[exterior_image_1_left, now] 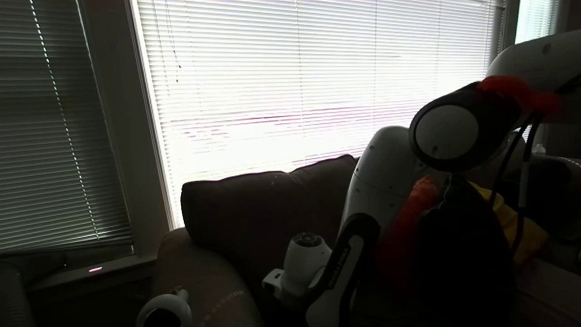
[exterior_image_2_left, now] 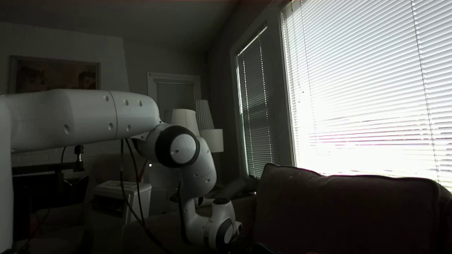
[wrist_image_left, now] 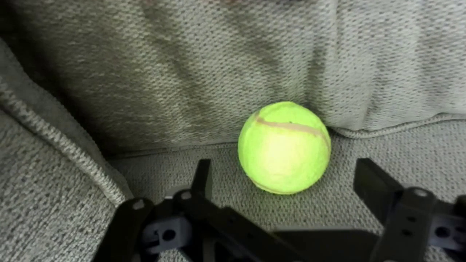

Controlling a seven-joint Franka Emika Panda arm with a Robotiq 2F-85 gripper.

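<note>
A yellow-green tennis ball (wrist_image_left: 284,150) rests on the grey seat cushion (wrist_image_left: 157,172), close to the couch's backrest (wrist_image_left: 196,74). My gripper is open in the wrist view, one black finger left of the ball and the other to its right. Gaps show on both sides, and nothing lies between the fingers that they touch. In both exterior views the fingers and the ball are out of sight; much of the arm (exterior_image_1_left: 307,261) shows, its wrist end low in front of the couch.
A piped cushion edge or armrest (wrist_image_left: 56,144) rises at the left of the wrist view. An orange item (exterior_image_1_left: 406,229) and a yellow cloth (exterior_image_1_left: 517,223) lie on the couch behind the arm. Several lampshades (exterior_image_2_left: 185,120) stand further back.
</note>
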